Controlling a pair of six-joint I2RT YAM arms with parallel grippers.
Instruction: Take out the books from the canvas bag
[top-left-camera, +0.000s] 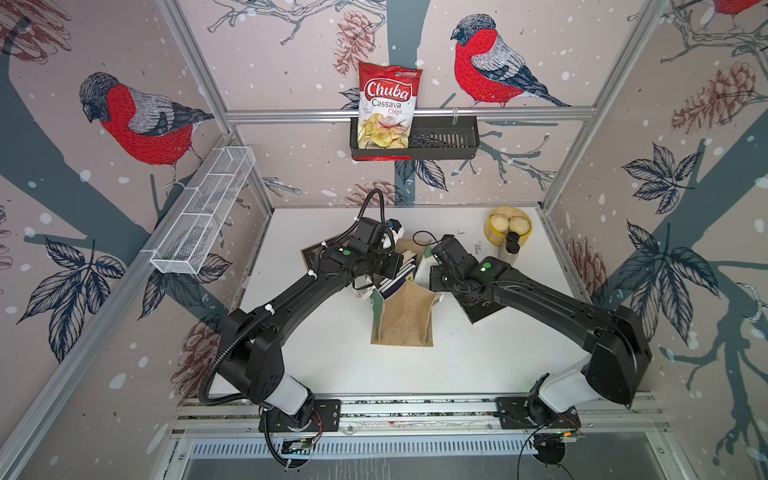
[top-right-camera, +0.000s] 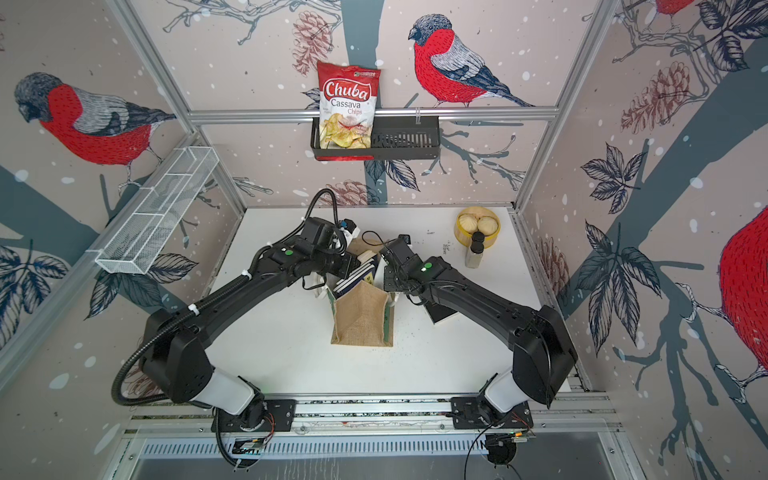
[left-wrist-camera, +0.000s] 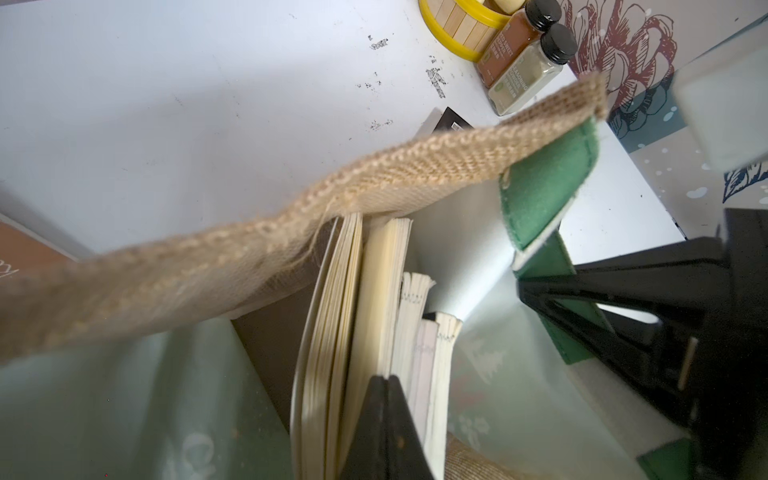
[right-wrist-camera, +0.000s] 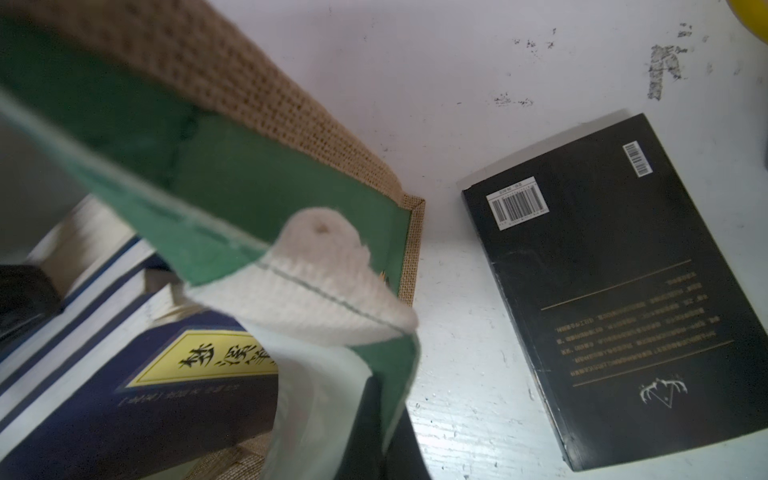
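Observation:
The tan canvas bag (top-left-camera: 404, 320) stands open mid-table. Inside, several books lean together, page edges up; a dark blue one with a yellow label (right-wrist-camera: 192, 392) shows in the right wrist view. My left gripper is shut over the books' page edges, with nothing visible between its fingers. On the bag's right side, my right gripper is shut on the green-trimmed rim (right-wrist-camera: 400, 360). A black book (right-wrist-camera: 624, 296) lies flat outside, to the right of the bag. The lower parts of the bagged books are hidden.
Another flat book (left-wrist-camera: 28, 256) lies left of the bag, partly hidden by the left arm in the top left view. At the back right are a yellow-rimmed basket (top-left-camera: 508, 226) and two spice bottles (left-wrist-camera: 524, 60). The front table area is clear.

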